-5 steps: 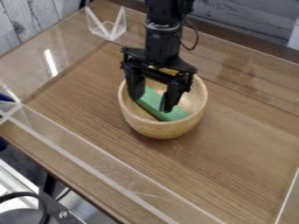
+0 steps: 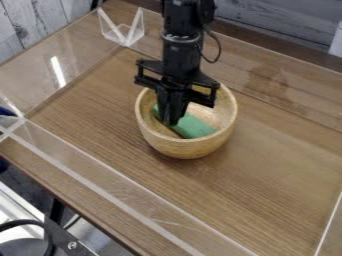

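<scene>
A round wooden bowl [image 2: 201, 143] sits on the wooden table, holding a green elongated object [image 2: 190, 126] that lies slanted inside it. My black gripper [image 2: 168, 112] reaches down from the top into the left part of the bowl, its fingers close together over the green object's upper left end, partly covering it. Whether anything is between the fingertips is hard to see.
The wooden table [image 2: 254, 200] is clear to the right and front. A clear plastic piece [image 2: 122, 30] stands at the back left. Black cables lie at the lower left, off the table's edge.
The gripper's fingers, spread wide over the bowl earlier, have drawn together and shifted left and down toward the green object's upper end.
</scene>
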